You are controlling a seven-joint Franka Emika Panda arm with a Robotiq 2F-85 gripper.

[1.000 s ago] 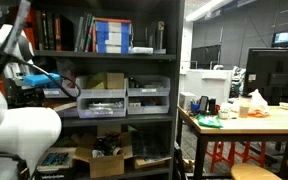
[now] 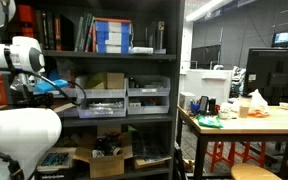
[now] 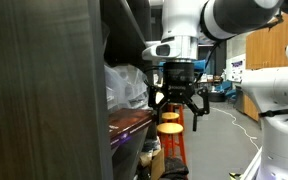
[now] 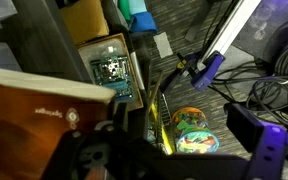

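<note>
My gripper is open, its dark fingers wide apart at the lower edge of the wrist view with nothing between them. Below it, on the floor or a low surface, lies a round container with a colourful label (image 4: 192,128). A blue-handled tool (image 4: 210,68) and a small box with a circuit board (image 4: 110,70) are farther up. A reddish-brown flat panel (image 4: 32,122) fills the left side, close to the left finger. In exterior view 2 the gripper (image 3: 181,105) hangs under the white arm, beside the shelf.
The dark shelf holds books (image 2: 76,30), blue-and-white boxes (image 2: 113,36), clear bins (image 2: 149,101) and a low cardboard box (image 2: 106,158). Loose black cables (image 4: 282,72) lie at right in the wrist view. A wooden table (image 2: 246,124) stands apart on the right.
In exterior view 1 the arm's white end has shifted right from the left edge, toward the shelf's left side. The shelf contents look unchanged.
</note>
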